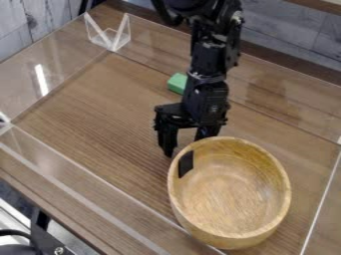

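Observation:
The black arm reaches down from the top centre to the middle of the wooden table. Its gripper is low, just behind and at the upper-left rim of a large tan bowl, with dark finger parts overlapping that rim. The dark shapes make the fingertips hard to separate; nothing held is visible. The bowl looks empty and fills the lower right.
A green block sits behind the arm, left of it. A clear plastic V-shaped object stands at the back left. The left half of the table and the right side behind the bowl are clear.

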